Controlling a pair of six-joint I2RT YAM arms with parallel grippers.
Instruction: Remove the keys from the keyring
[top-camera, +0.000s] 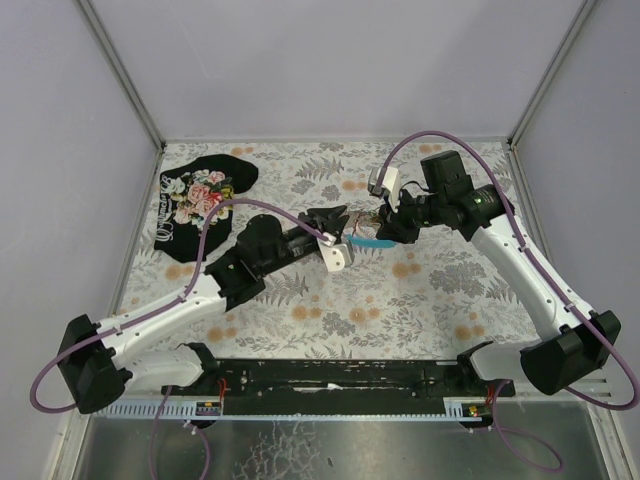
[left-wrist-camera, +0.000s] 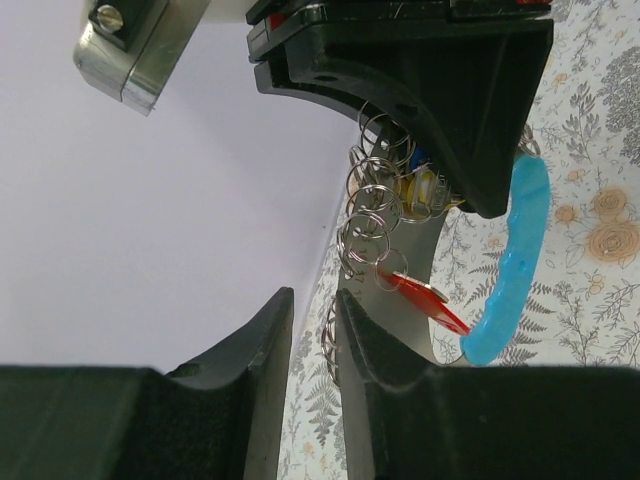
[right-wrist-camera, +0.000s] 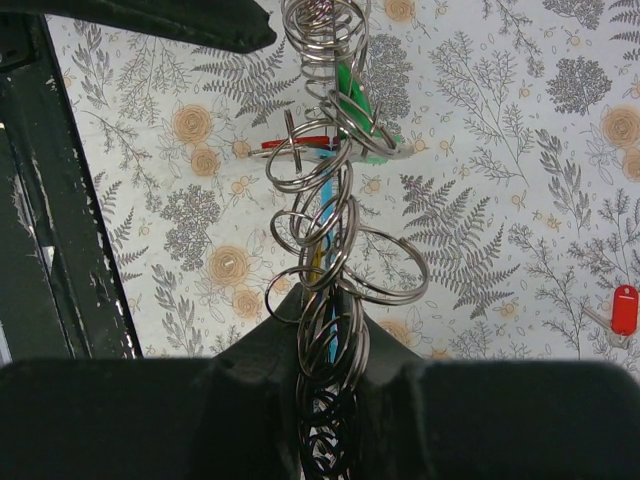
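A bunch of metal rings (right-wrist-camera: 340, 230) with coloured tags runs up from my right gripper (top-camera: 390, 222), whose fingers are shut on it. In the left wrist view a blue tag (left-wrist-camera: 515, 260) and a red tag (left-wrist-camera: 425, 300) hang among rings (left-wrist-camera: 365, 220), with flat grey metal behind. My left gripper (top-camera: 332, 222) is just left of the bunch; its fingertips sit low in its own view, below the red tag, and their opening is hard to judge. A green tag (right-wrist-camera: 352, 95) shows among the rings in the right wrist view.
A black floral cloth (top-camera: 195, 200) lies at the back left. A loose red tag (right-wrist-camera: 625, 310) lies on the patterned mat at the right of the right wrist view. The front middle of the mat (top-camera: 300, 320) is clear.
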